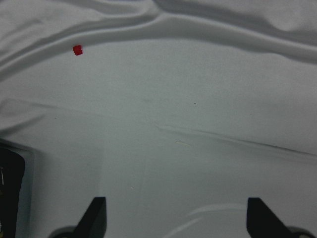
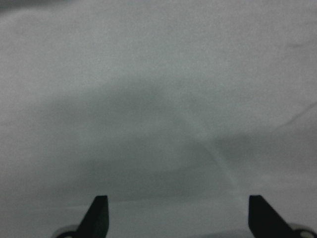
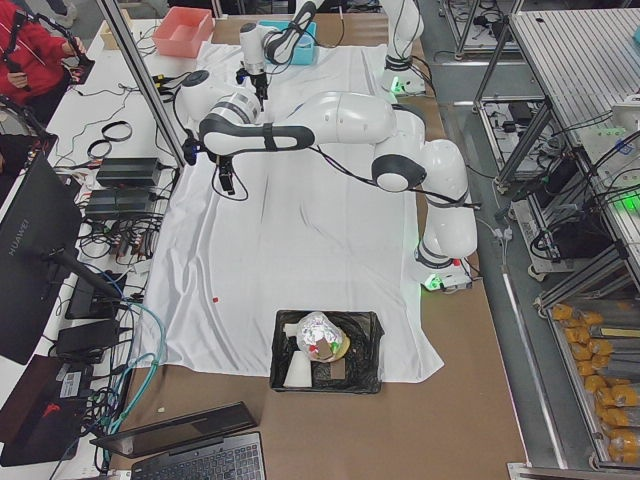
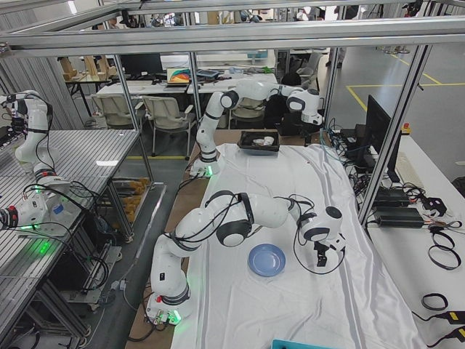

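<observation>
My left gripper [image 3: 226,170] hangs over the white cloth [image 3: 290,250]. Its fingers stand open with bare cloth between them in the left wrist view, where a small red piece [image 1: 77,50] lies at upper left. My right gripper [image 4: 322,254], at the far end in the camera left view, is also open above empty cloth. A blue plate [image 4: 267,260] lies beside the right arm, hidden behind the left arm in the camera left view.
A black bin [image 3: 276,360] holding a foil-covered item and other things stands at the cloth's end. A blue container [image 3: 305,55] is at the opposite end, partly hidden by the right arm. The middle of the cloth is clear.
</observation>
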